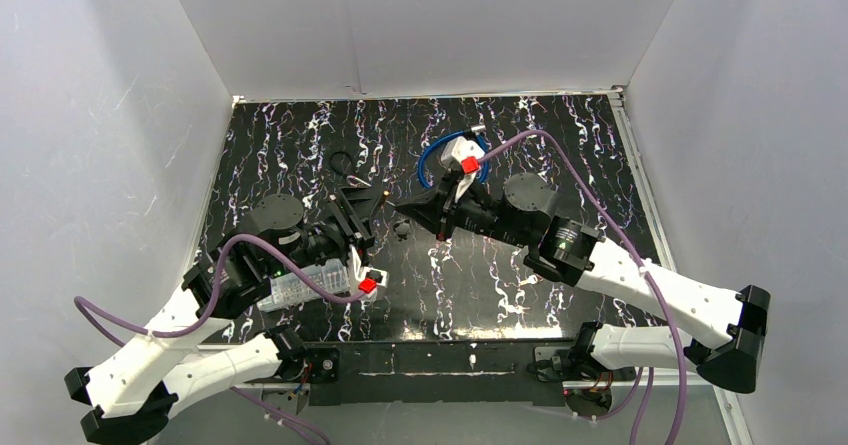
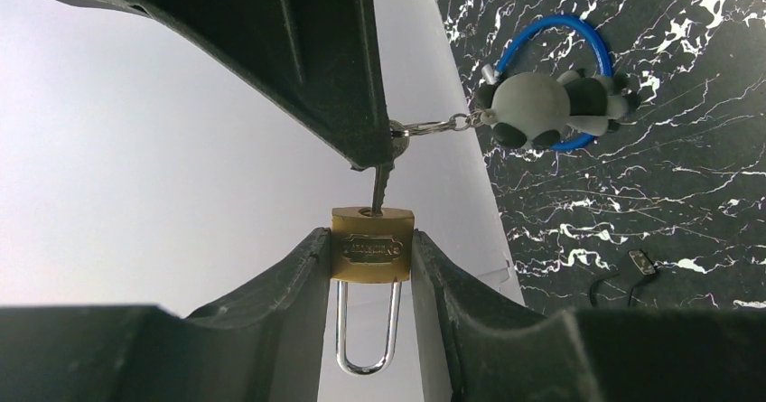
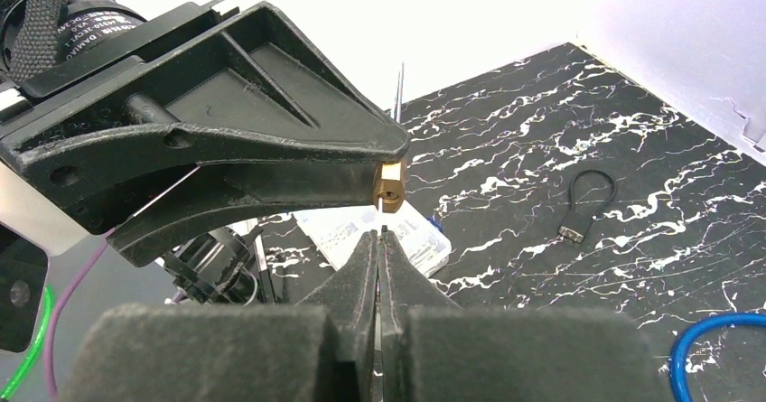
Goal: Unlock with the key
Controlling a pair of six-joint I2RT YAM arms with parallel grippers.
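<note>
A brass padlock (image 2: pixel 371 247) with a closed-looking shackle is clamped between the fingers of my left gripper (image 1: pixel 384 197). Its keyhole side faces my right gripper, which is shut on the key. In the left wrist view the notched key blade (image 2: pixel 381 188) points at the keyhole, its tip at the opening; most of the blade shows outside. Whether the tip has entered cannot be told. From the key's ring hangs a grey plush charm (image 2: pixel 531 110). The right wrist view shows the padlock's end (image 3: pixel 390 189) just beyond the key.
On the marbled table lie a blue cable loop (image 1: pixel 424 166), a small black looped cord (image 3: pixel 592 205) and a clear plastic case (image 1: pixel 290 290) under the left arm. The table's right side is largely bare.
</note>
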